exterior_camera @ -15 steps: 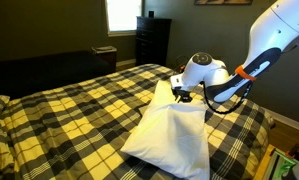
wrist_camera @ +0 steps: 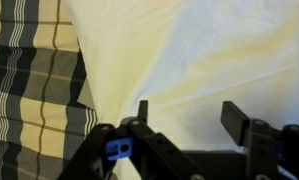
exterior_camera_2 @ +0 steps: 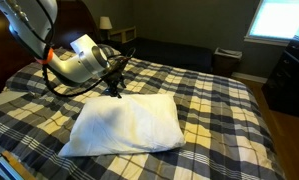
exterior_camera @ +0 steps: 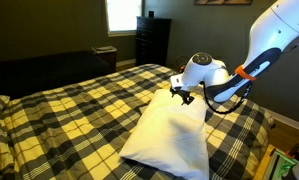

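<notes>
A white pillow (exterior_camera: 167, 135) lies on a plaid bedspread. In the second exterior view the same pillow (exterior_camera_2: 124, 128) covers the bed in front of the arm. Over its far part, my gripper (exterior_camera: 180, 97) points down, close to the fabric. The wrist view has the two fingertips of my gripper well apart, with only white pillow (wrist_camera: 189, 60) visible behind the gap. No fabric shows pinched between them. Whether the fingertips touch the pillow cannot be told.
Plaid bedspread (exterior_camera: 74, 125) stretches clear to the left of the pillow. A dark dresser (exterior_camera: 152, 40) stands beyond the bed. In the second exterior view, a wooden headboard (exterior_camera_2: 44, 30) rises behind the arm, and open bed (exterior_camera_2: 224, 125) lies to the right.
A second ago the pillow was drawn up in a fold near my gripper; now that part lies lower and smoother. The arm has barely moved.
</notes>
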